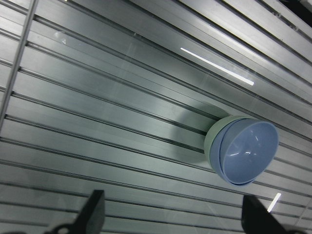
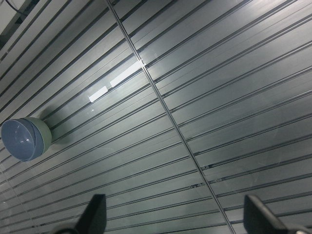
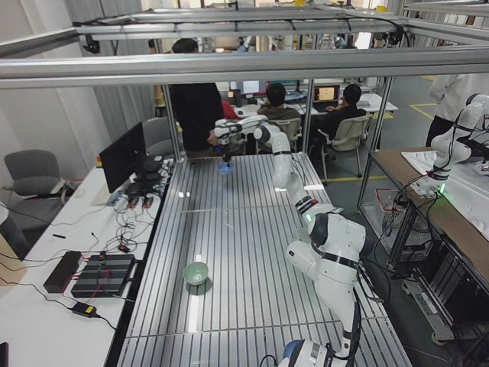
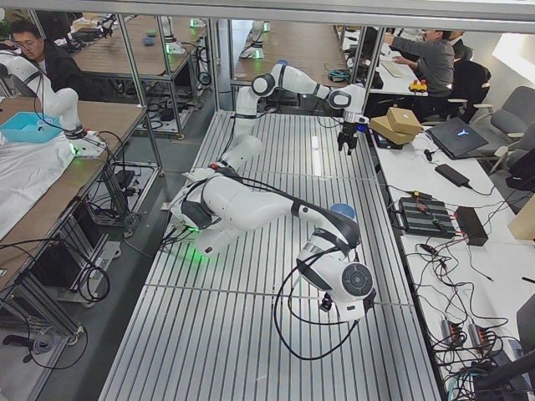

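A green bowl (image 3: 195,272) stands on the slatted table (image 3: 244,237), and two blue bowls are nested in it. The left wrist view shows nested blue (image 1: 248,153) and green bowls (image 1: 212,134), right of and above my left gripper, whose fingers are apart and empty. The same nested bowls (image 2: 19,139) appear at the left of the right wrist view, above and left of my right gripper, also open and empty.
A desk with electronics (image 3: 99,275) runs along one side of the table, and a bench with another robot arm (image 3: 451,153) stands on the other. A person (image 3: 195,115) stands beyond the far end. Much of the slatted surface is clear.
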